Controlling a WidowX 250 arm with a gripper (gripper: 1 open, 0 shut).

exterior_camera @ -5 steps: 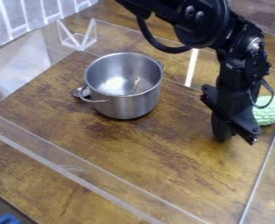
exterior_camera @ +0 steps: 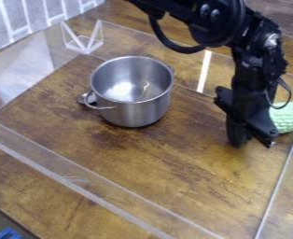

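My black gripper [exterior_camera: 246, 135] points down low over the wooden table at the right of the view; it looks shut, and its fingertips are dark and hard to make out. Just behind it, at the right edge, lies a pale green corn-like object [exterior_camera: 287, 116], partly hidden by the gripper. A steel pot [exterior_camera: 136, 106] with side handles stands left of the gripper, apart from it, with a small light item inside that is too small to identify.
Clear plastic walls edge the wooden surface [exterior_camera: 136, 168] at left, back, front and right. The middle and front of the surface are bare. A blue object [exterior_camera: 2, 233] shows at the bottom-left corner.
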